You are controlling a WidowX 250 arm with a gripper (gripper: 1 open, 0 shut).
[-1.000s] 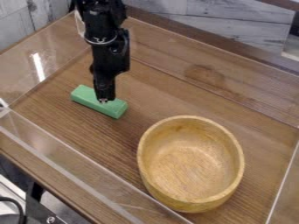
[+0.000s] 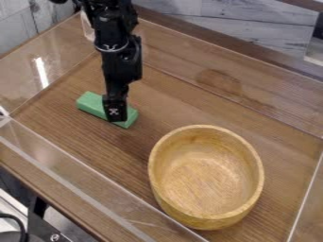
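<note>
A green rectangular block [image 2: 93,103] lies at an angle on the wooden table left of centre. My black gripper [image 2: 112,112] reaches down from the top, its open fingers at the right part of the block, partly covering it. A round light wooden bowl [image 2: 206,175] sits at the lower right.
The wooden table [image 2: 246,85] is clear at the right and behind the bowl. A pale wall or board runs along the back right, and white edging borders the left side. A black cable lies at the lower left corner.
My gripper has moved down onto the green block's right part. The block and the bowl look unmoved.
</note>
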